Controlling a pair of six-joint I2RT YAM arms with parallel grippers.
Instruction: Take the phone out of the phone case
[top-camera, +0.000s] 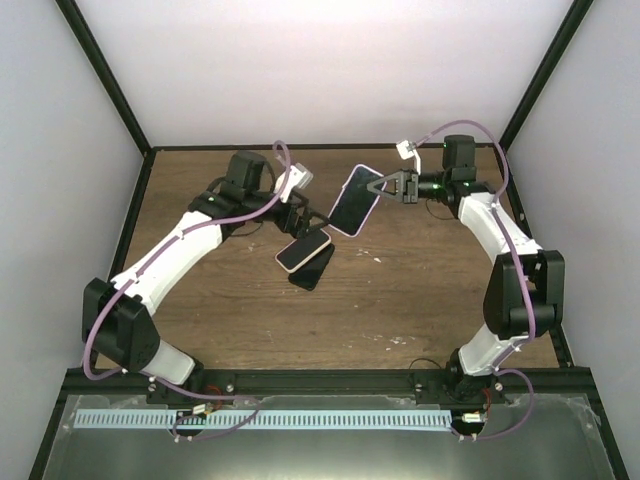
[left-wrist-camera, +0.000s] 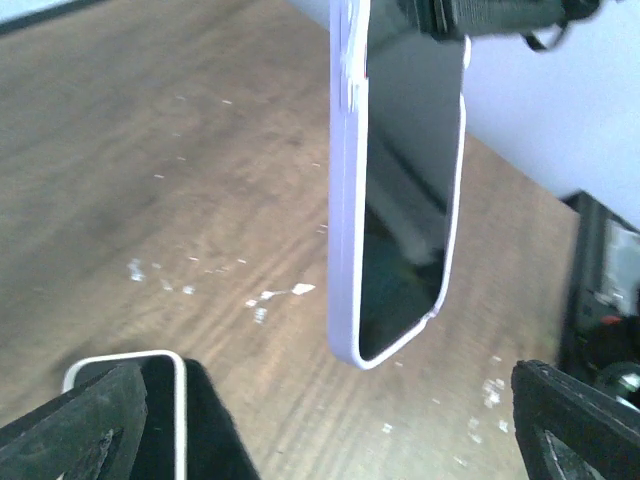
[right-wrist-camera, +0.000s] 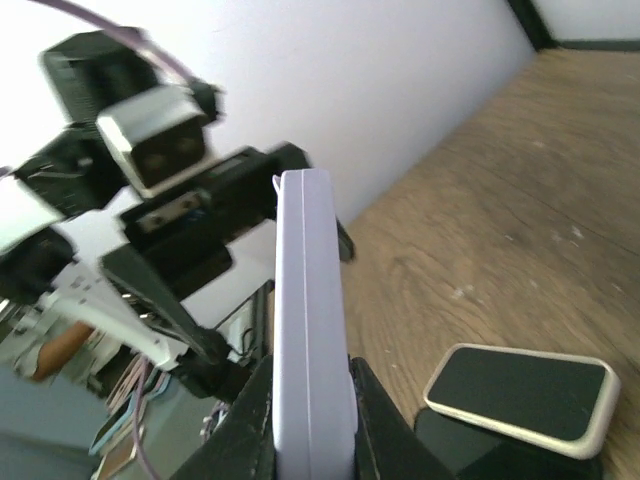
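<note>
My right gripper (top-camera: 378, 187) is shut on a lilac-edged phone case (top-camera: 356, 200), gripped at its upper right side and held tilted above the table. In the left wrist view a dark glossy face fills the lilac rim (left-wrist-camera: 347, 210); whether a phone sits inside I cannot tell. Seen edge-on, the case (right-wrist-camera: 308, 300) stands between the right fingers. My left gripper (top-camera: 316, 224) is to the left of the case, apart from it. Its fingers (left-wrist-camera: 570, 425) are wide open with nothing between them.
Below the left gripper lies a dark phone-shaped piece with a pale rim (top-camera: 303, 251), resting on a plain black one (top-camera: 312, 268). The wooden table (top-camera: 400, 300) is bare in front and to the right, apart from small white marks.
</note>
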